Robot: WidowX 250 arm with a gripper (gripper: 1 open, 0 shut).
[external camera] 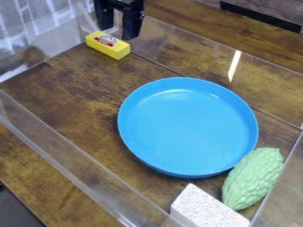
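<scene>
My gripper point(117, 19) is a dark shape at the top edge, mostly cut off by the frame, just above a yellow box point(108, 46) with a red-and-white mark. The gripper's fingers are too small and dark to show how they stand. A large blue plate point(187, 126) fills the middle right of the wooden table.
A green bumpy object point(251, 177) lies right of the plate, with a white speckled block point(207, 209) at the bottom edge. Clear plastic walls border the table. The wood left of the plate is clear.
</scene>
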